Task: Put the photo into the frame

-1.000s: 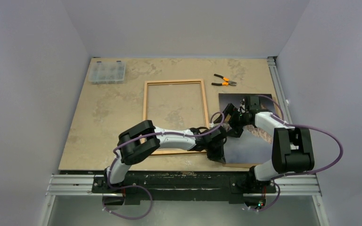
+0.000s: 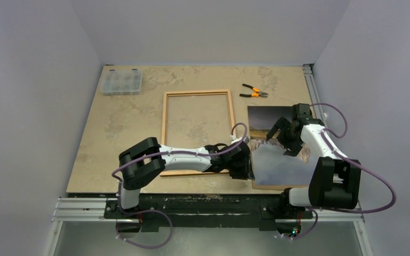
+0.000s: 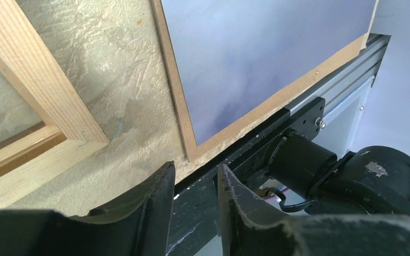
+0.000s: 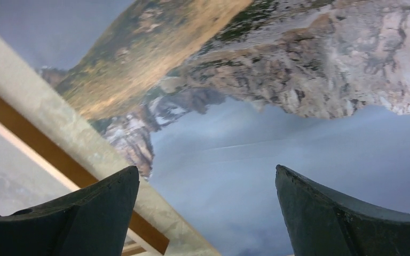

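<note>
The photo (image 2: 277,168), a mountain and sky picture on a brown-edged backing, lies flat at the right of the table. To its left rests the empty wooden frame (image 2: 164,114), its lower part covered by my left arm. My left gripper is part open just off the photo's lower-left corner (image 3: 192,152), and only bare table and the dark table edge show between its fingers. Over the photo hangs my right gripper, wide open and holding nothing. The right wrist view shows the photo's landscape (image 4: 277,74) beneath its fingers.
Orange-handled pliers (image 2: 254,92) lie above the gap between frame and photo. A clear plastic box (image 2: 121,82) stands at the far left corner. Most of the table's left side is free. A wall (image 2: 384,106) rises close beyond the photo's right edge.
My right gripper has moved right across the photo, away from its left edge. The photo and frame look unmoved.
</note>
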